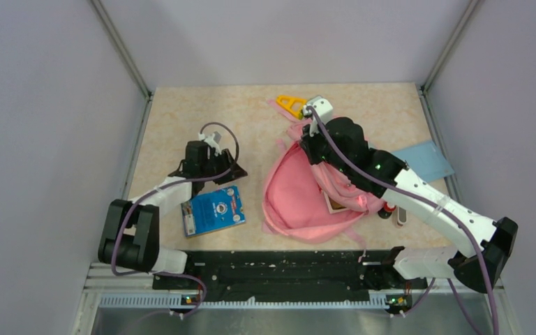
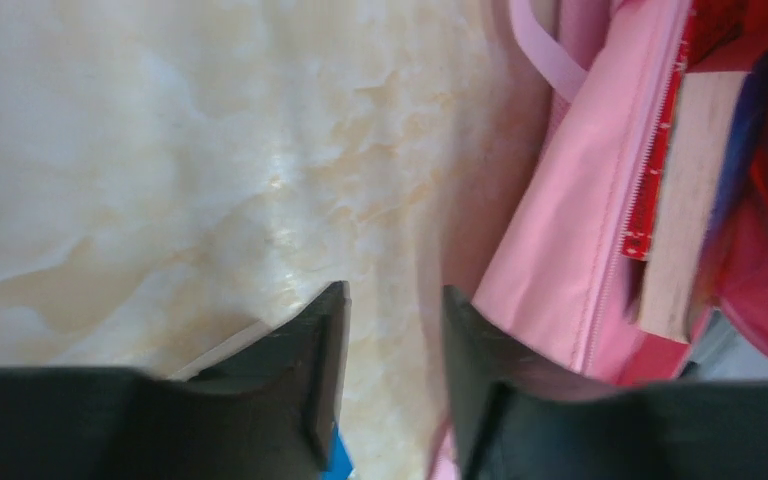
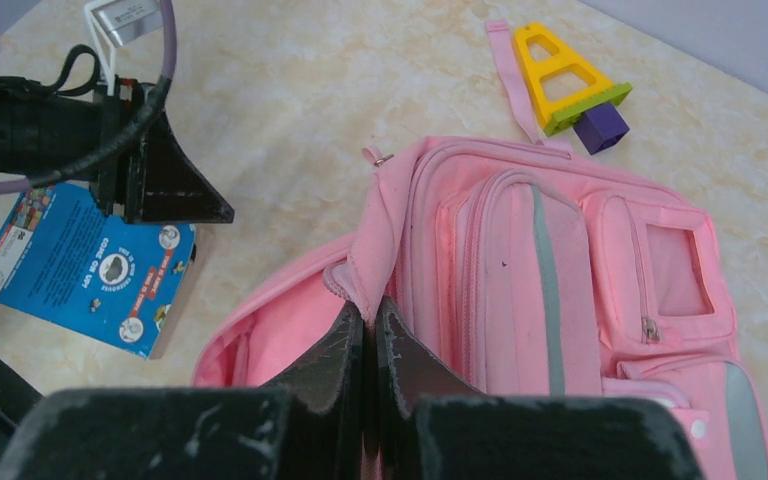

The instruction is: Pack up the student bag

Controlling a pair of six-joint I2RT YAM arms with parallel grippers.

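Observation:
A blue book (image 1: 214, 209) lies flat on the left of the table, clear of the bag. Just beyond its upper right corner is my left gripper (image 1: 241, 174), open, with a gap and only tabletop showing between its fingers. The pink bag (image 1: 300, 185) lies at centre right, its main compartment spread wide. Books (image 2: 690, 200) show inside it in the left wrist view. My right gripper is shut on a fold of the bag's pink edge, holding it raised; its fingertips are hard to see from the top.
Behind the bag lie a yellow triangular piece (image 3: 563, 75) and a purple block (image 3: 601, 127). At the right are a light blue folder (image 1: 424, 162) and a small dark red-topped item (image 1: 386, 210). Bare table separates book and bag.

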